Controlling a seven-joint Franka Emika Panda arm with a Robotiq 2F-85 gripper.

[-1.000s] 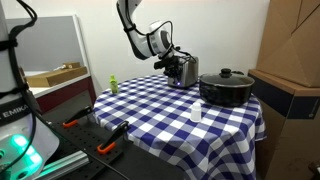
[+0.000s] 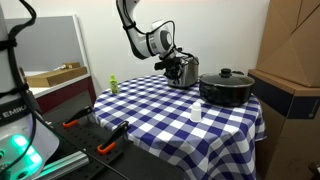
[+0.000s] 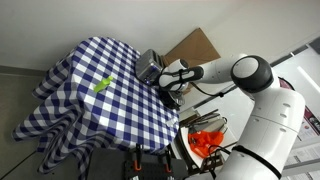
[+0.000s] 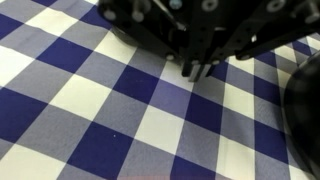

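Observation:
My gripper [image 2: 177, 72] is over the far part of the checkered table [image 2: 150, 108], in front of a silver appliance [image 2: 191, 70] that looks like a toaster. In the wrist view the fingertips of the gripper are together, with nothing showing between them. Below them lies only blue-and-white cloth. A black lidded pot [image 2: 227, 88] stands to the right. Near the front right of the table is a small white cup-like object [image 2: 196, 113]. A green bottle-like item [image 3: 104, 84] stands at the table's other side.
Dark round edges flank the gripper in the wrist view, the larger one [image 4: 304, 105] at the right. A brown cabinet [image 2: 286, 110] stands beyond the pot. Orange items [image 3: 205, 138] lie off the table. Much of the table's middle is clear.
The gripper has shifted slightly beside the silver appliance, a little to the right and lower in the exterior view. The pot, white object and green item have stayed put.

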